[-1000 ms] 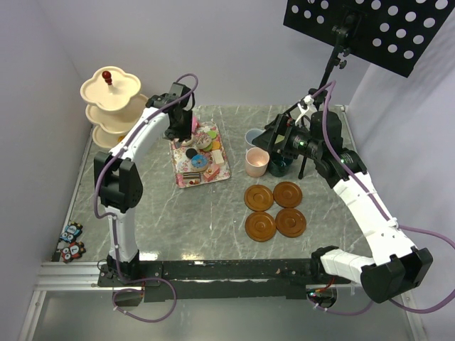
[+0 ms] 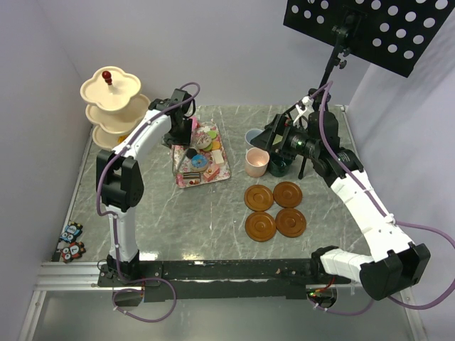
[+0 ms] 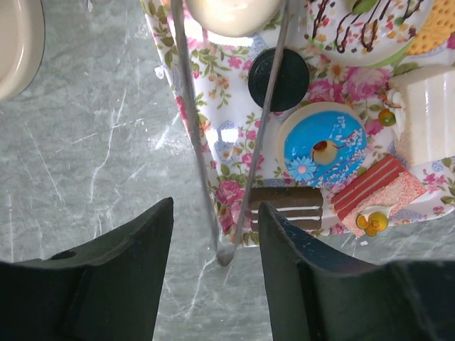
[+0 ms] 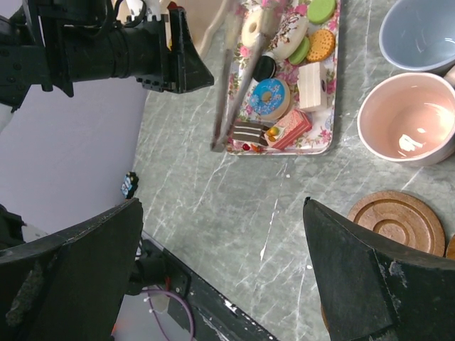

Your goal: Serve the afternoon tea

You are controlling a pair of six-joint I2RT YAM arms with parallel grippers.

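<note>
My left gripper is over the floral tray of toy sweets. Its fingertips stand apart in the left wrist view. Blurred metal tongs stretch across that view, their bend between the fingertips; whether these touch is unclear. The tray holds a blue donut, black biscuit, chocolate bar, cake slice and others. A three-tier stand is at back left. My right gripper stands open over the pink cup and blue cup.
Several brown coasters lie at front right. A black perforated stand rises at back right. Small figures sit at the left front edge. The front middle of the table is clear.
My left gripper has shifted slightly forward, and grey tongs now show below it across the tray's left side in the top view. The right arm is almost unchanged.
</note>
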